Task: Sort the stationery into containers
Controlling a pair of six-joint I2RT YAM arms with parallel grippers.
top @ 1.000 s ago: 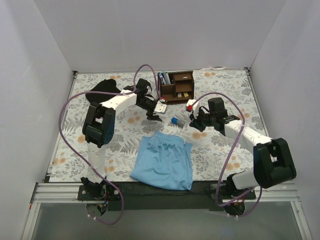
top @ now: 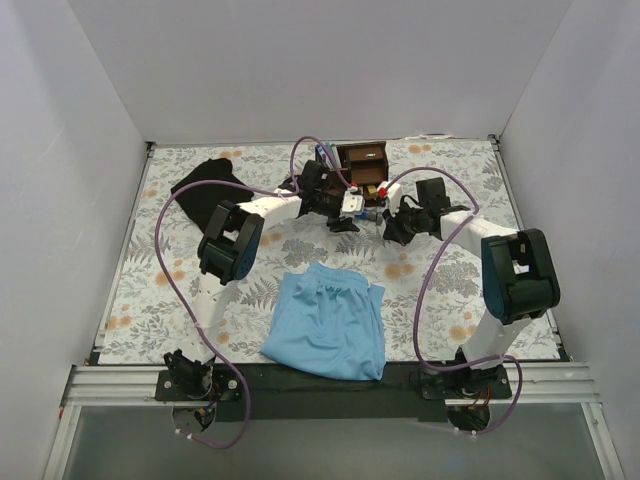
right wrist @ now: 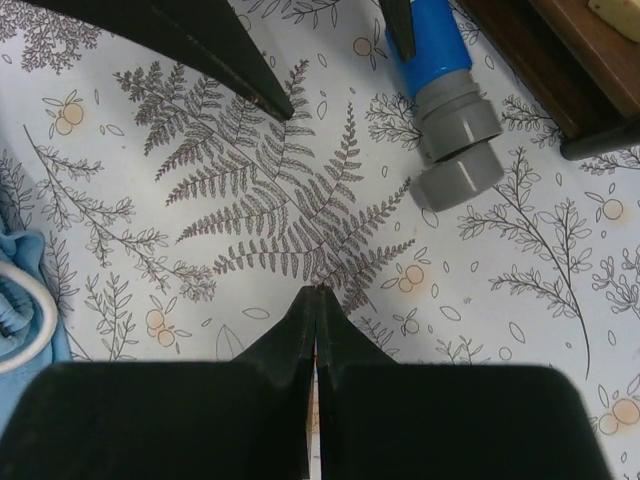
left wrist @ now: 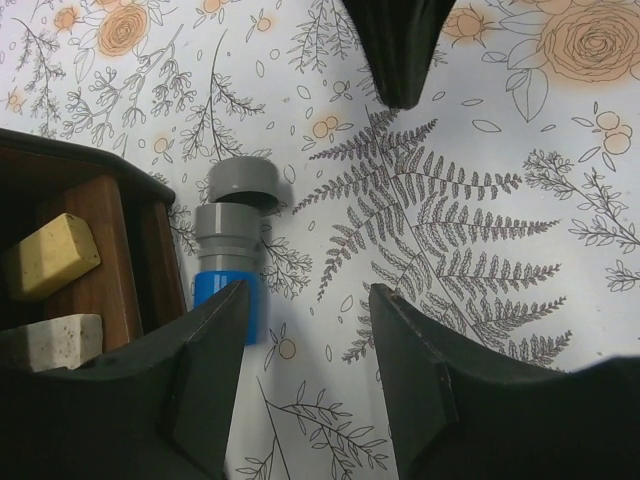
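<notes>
A blue cylinder with a stepped grey end (left wrist: 225, 240) lies on the patterned cloth, right beside the dark wooden organizer (top: 368, 160). My left gripper has its fingers apart with only cloth showing between them; one finger covers part of the blue body. From the right wrist view, a left-gripper finger reaches over the blue part (right wrist: 432, 40), touching or just above it, I cannot tell which. My right gripper is shut with nothing visible between its tips, pointing at bare cloth near the grey end. A yellow block (left wrist: 55, 258) and a whitish block (left wrist: 55, 342) sit inside the organizer.
Upright, thin bluish items (top: 322, 155) stand at the organizer's left. A light blue fabric piece (top: 330, 320) lies at the front middle, a black one (top: 210, 188) at the back left. Both gripper tips are close together. The right side of the cloth is largely clear.
The blue cylinder has shifted back and slightly right, up to the organizer. My left gripper has moved right, back and down, the right one back and down.
</notes>
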